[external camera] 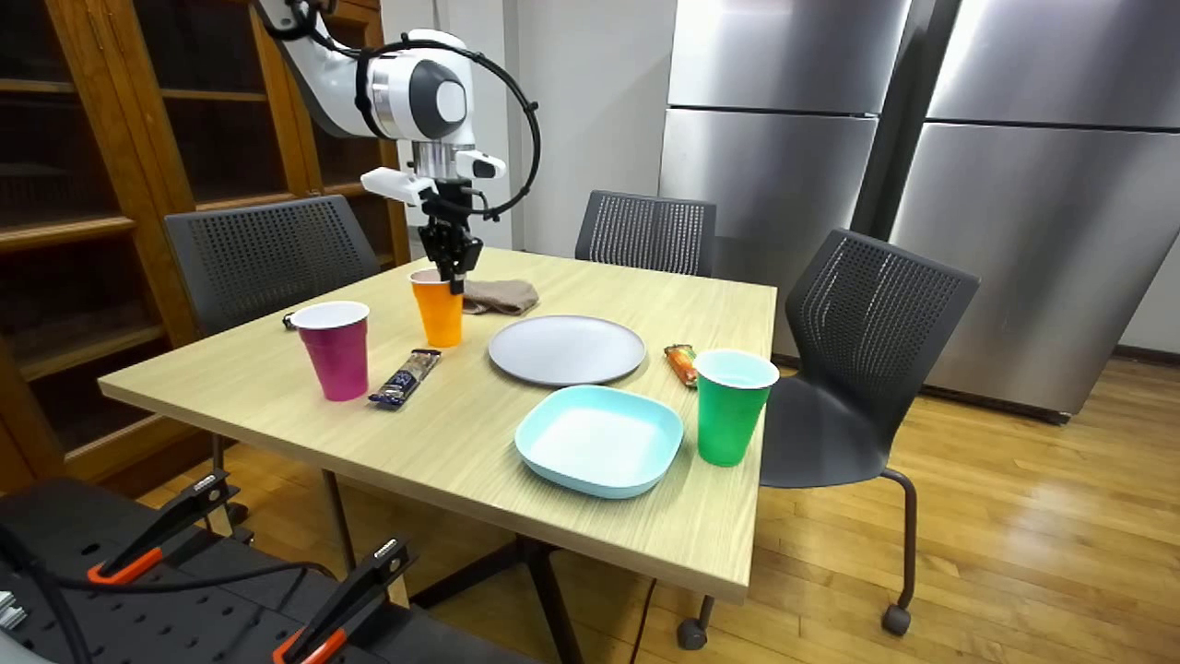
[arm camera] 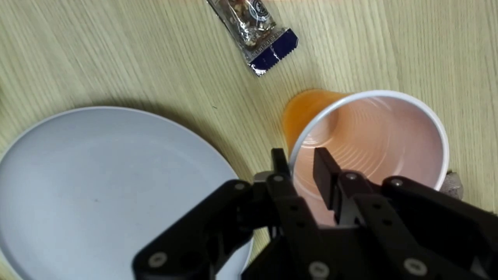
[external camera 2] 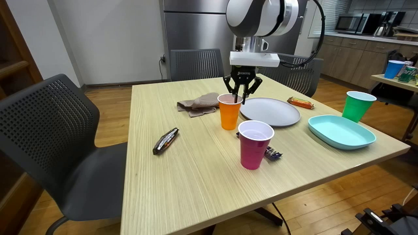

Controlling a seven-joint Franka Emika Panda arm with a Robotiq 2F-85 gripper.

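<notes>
An orange cup [external camera: 438,312] stands upright on the table, its pale inside facing up. My gripper [external camera: 454,283] points down at its rim. In the wrist view, one fingertip is inside the cup [arm camera: 369,135] and the other outside, with the rim between them. A gap still shows between the fingers, so the gripper is partly open, not clamped on the wall. From the second exterior view, the gripper [external camera 2: 240,100] sits at the right side of the orange cup's [external camera 2: 229,115] rim.
Close by are a grey plate [external camera: 566,349], a brown cloth [external camera 2: 201,104], a magenta cup [external camera 2: 254,147] and a dark-wrapped bar [external camera: 406,377]. Farther off lie a turquoise dish [external camera: 599,443], a green cup [external camera: 730,415], an orange-wrapped bar [external camera 2: 300,102] and another bar [external camera 2: 165,141]. The table's left front is clear.
</notes>
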